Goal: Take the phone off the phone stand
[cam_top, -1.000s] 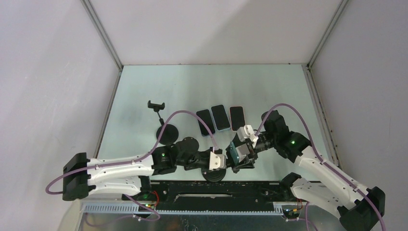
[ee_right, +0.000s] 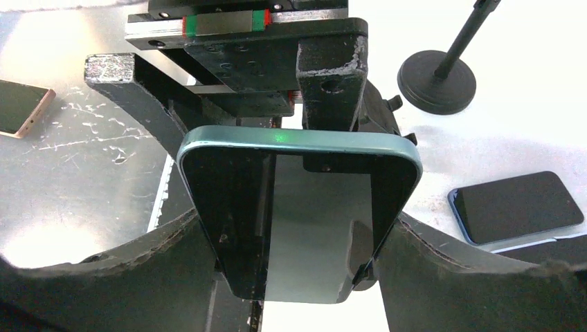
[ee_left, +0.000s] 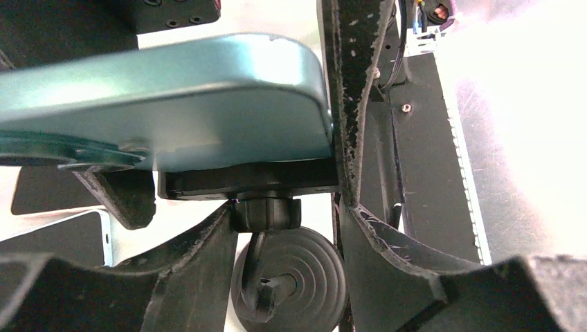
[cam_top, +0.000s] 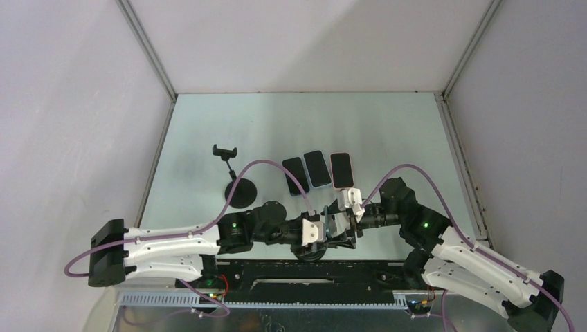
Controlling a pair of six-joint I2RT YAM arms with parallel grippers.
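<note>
In the right wrist view a teal phone [ee_right: 318, 207] fills the fingers of my right gripper, which is shut on it. In the left wrist view the same phone [ee_left: 173, 111] is above the black holder of the stand [ee_left: 256, 180], whose round base [ee_left: 311, 304] is below. My left gripper is at the stand's holder and neck; whether its fingers close on it is unclear. From the top, both grippers meet at the front middle, hiding most of the stand.
A second empty stand [cam_top: 242, 194] is at left. Three phones [cam_top: 317, 168] lie flat behind the grippers. The back of the table is clear.
The right arm has shifted toward the front and turned slightly, with the phone between the grippers; the left wrist has moved slightly.
</note>
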